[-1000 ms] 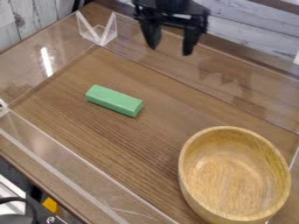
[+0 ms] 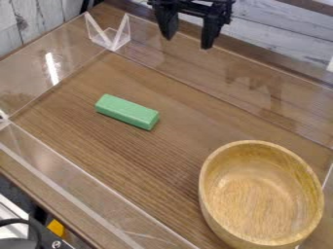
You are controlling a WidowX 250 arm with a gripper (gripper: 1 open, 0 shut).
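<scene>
The dark gripper (image 2: 189, 31) hangs at the top centre of the camera view, partly cut off by the frame's edge, high over the back of the wooden tray; its fingers are open. A green block (image 2: 128, 111) lies on the tray floor at centre left, apart from the gripper. A large yellow bowl (image 2: 260, 193) sits at the front right.
The tray floor (image 2: 182, 97) is clear through the middle and back right. A clear plastic V-shaped piece (image 2: 109, 33) stands at the back left, near the wall. The tray's edge runs along the lower left.
The gripper has moved up and back, toward the top of the view, away from the middle of the tray. The block and bowl have not moved.
</scene>
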